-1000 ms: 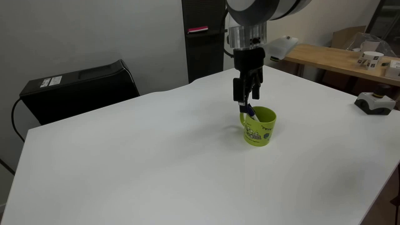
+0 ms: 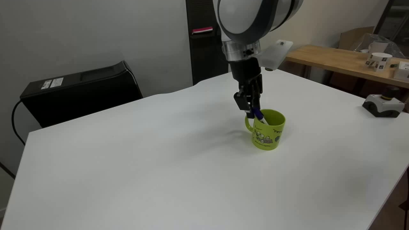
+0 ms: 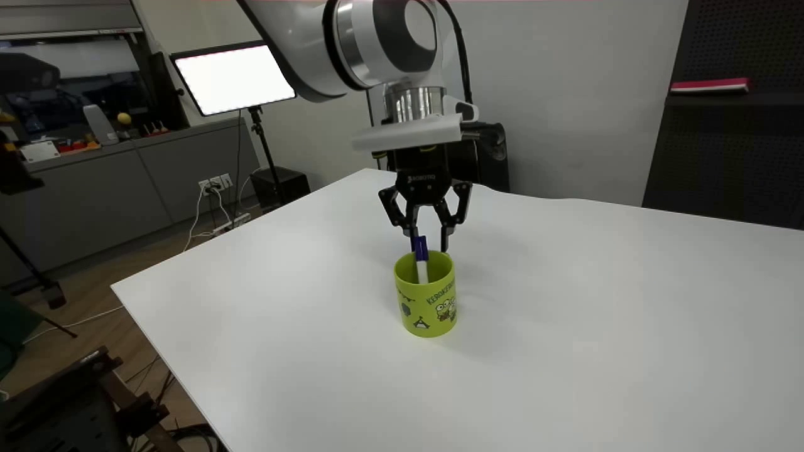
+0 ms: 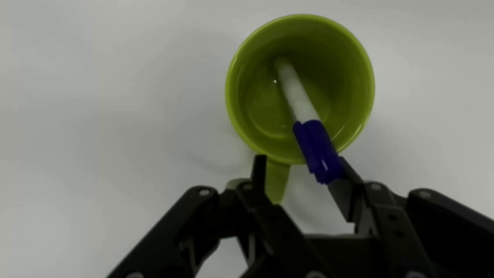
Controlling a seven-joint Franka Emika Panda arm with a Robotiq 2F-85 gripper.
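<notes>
A lime-green mug (image 2: pixel 269 134) with printed cartoon figures stands upright on the white table. In the wrist view, a marker with a white body (image 4: pixel 297 94) and a dark-blue cap (image 4: pixel 319 150) leans inside it, cap end sticking out over the rim near the handle (image 4: pixel 276 183). My gripper (image 3: pixel 429 243) is just above the mug with its fingers apart. The cap lies against or right beside one finger (image 4: pixel 343 190); contact is hard to tell. The other finger (image 4: pixel 259 167) stands clear of the marker, over the handle side.
Around the mug the white table (image 3: pixel 603 316) is clear. A small grey-and-black box with a knob (image 2: pixel 383 104) sits at its right edge. Behind the table's far left edge is a black case (image 2: pixel 82 90).
The upper arm and wrist have shifted left and the gripper now leans, its fingertips towards the mug. The mug has moved slightly right with the marker in it.
</notes>
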